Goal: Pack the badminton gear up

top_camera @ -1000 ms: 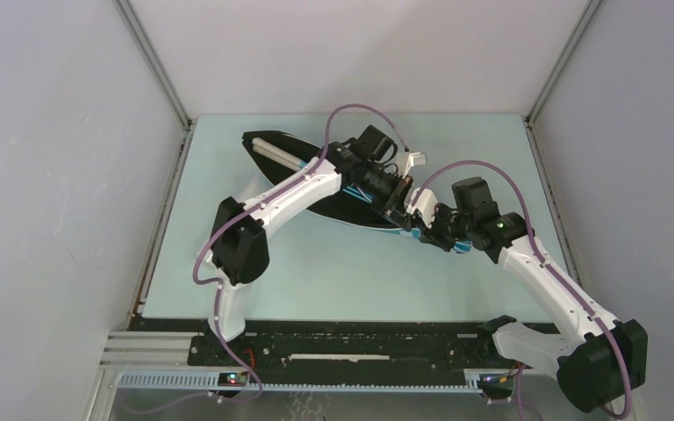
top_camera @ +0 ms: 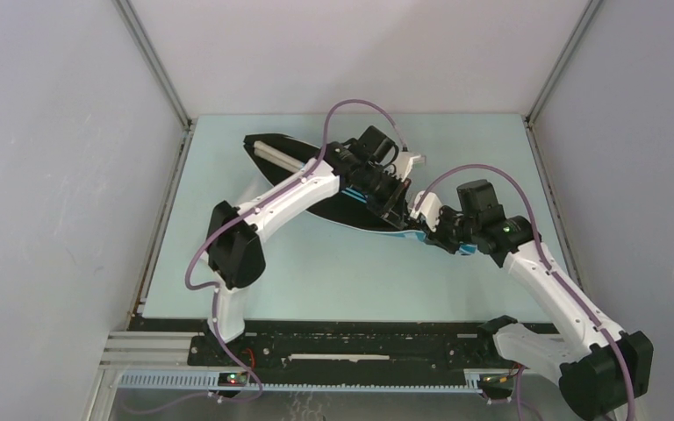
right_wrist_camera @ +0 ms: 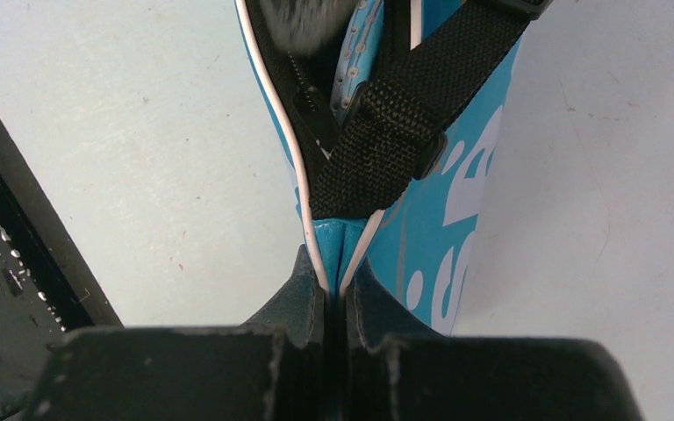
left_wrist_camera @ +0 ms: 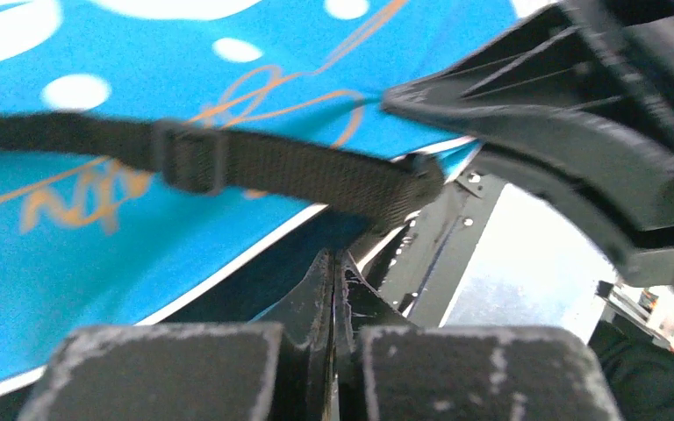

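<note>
The badminton bag lies diagonally on the table, black inside with a light strip along it and blue with white dots outside, seen close as blue fabric. A black strap with a buckle crosses it. My left gripper is shut, nothing visible between its fingers, just at the bag's white-piped edge. My right gripper is shut on the bag's blue, white-piped end, where the strap and a zipper pull sit just above.
The pale table is clear in front of the bag and at the corners. Walls enclose it at back and sides, and a dark frame edge runs along the front.
Both grippers stay close together at the bag's right end. The right arm has shifted slightly right and down in the top view, and the left arm very slightly.
</note>
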